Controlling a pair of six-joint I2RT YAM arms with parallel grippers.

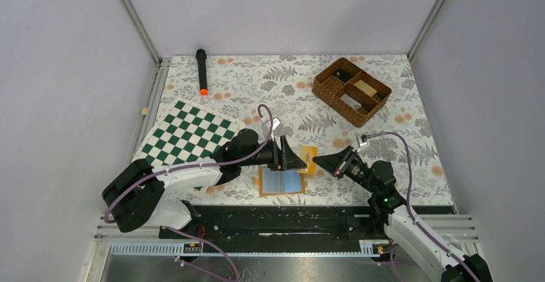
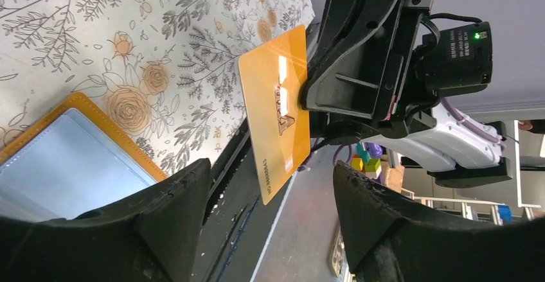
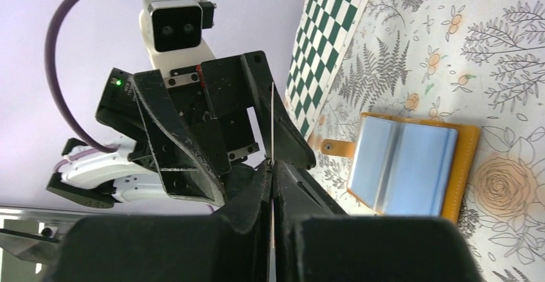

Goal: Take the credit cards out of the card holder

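Note:
A thin yellow card (image 2: 276, 115) stands on edge in the air, its face toward the left wrist view. My right gripper is shut on it; in the right wrist view the card shows edge-on as a thin line. My left gripper is open, its fingers spread to either side of the card's lower part in its own view, and I see no contact. Below the grippers, the tan card holder (image 3: 468, 169) lies open on the table, with pale blue inner pockets (image 1: 283, 182) and a small snap strap (image 3: 337, 147).
A wicker basket (image 1: 332, 98) with compartments and a few items stands at the back right. A black microphone (image 1: 202, 73) lies at the back left. Partly under the left arm is a green checkered board (image 1: 186, 131). The table's middle back is clear.

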